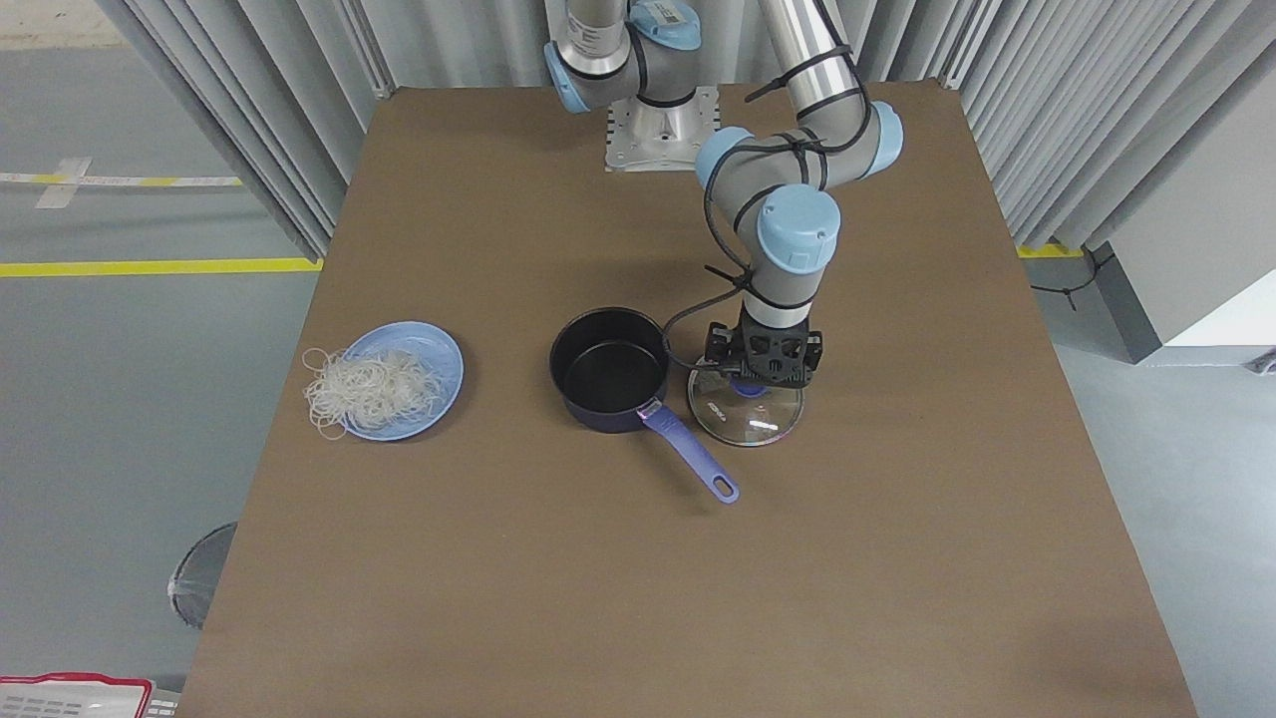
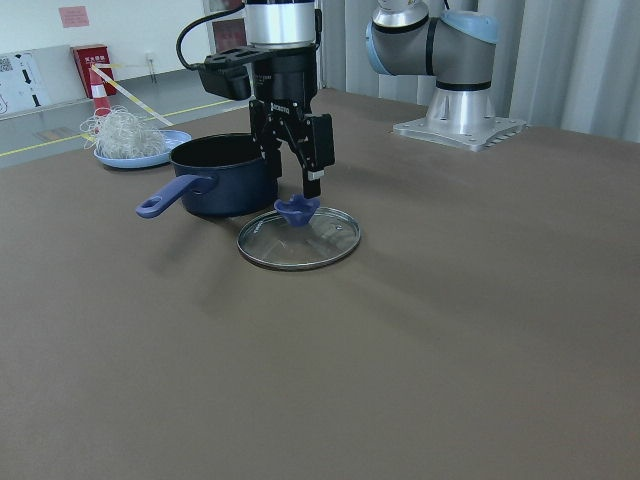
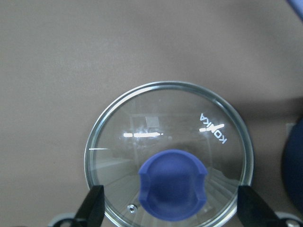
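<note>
A glass lid [image 3: 118, 132] with a blue knob [image 3: 172, 185] lies flat on the brown table [image 1: 670, 586], just right of the dark pot [image 1: 598, 371], whose blue handle [image 1: 696, 453] points toward the front. My gripper is just above the lid, its fingers standing open on either side of the knob with a gap around it; in the left view they hang above the knob. A blue plate [image 1: 443, 383] holding white noodle-like strands [image 1: 371, 389] stands to the left.
The arm's base plate [image 1: 628, 144] sits at the back edge of the table. The front and right parts of the table are bare. The pot is close beside the lid.
</note>
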